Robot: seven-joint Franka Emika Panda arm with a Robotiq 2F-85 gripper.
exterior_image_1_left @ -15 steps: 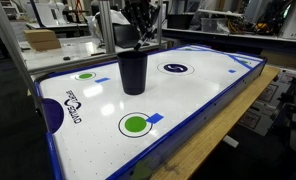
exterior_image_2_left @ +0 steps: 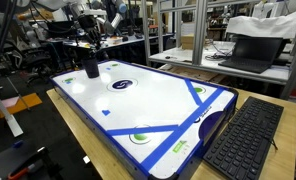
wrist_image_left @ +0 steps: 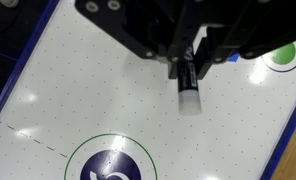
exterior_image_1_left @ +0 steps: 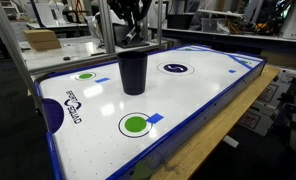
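Observation:
A black cup [exterior_image_1_left: 133,72] stands upright on the white game table [exterior_image_1_left: 93,125]; exterior view 2 shows the same cup [exterior_image_2_left: 92,68] toward the table's far end. My gripper is shut on a slim marker-like object [wrist_image_left: 189,97], dark with light lettering and a pale end pointing away from the fingers. In exterior view 1 the gripper [exterior_image_1_left: 131,26] appears above the cup's rim; the marker can be made out there, held at a slant. No cup can be made out in the wrist view, so its exact offset from the marker is unclear.
The tabletop around the cup is clear apart from printed markings, including a green circle [exterior_image_1_left: 135,125]. A blue edge and a wooden ledge [exterior_image_1_left: 203,137] run along the near side. A keyboard [exterior_image_2_left: 245,137] lies beyond the table's other end, and a laptop sits on a separate bench.
In exterior view 1 the gripper has shifted a little to the left above the cup. The cup has stayed where it was.

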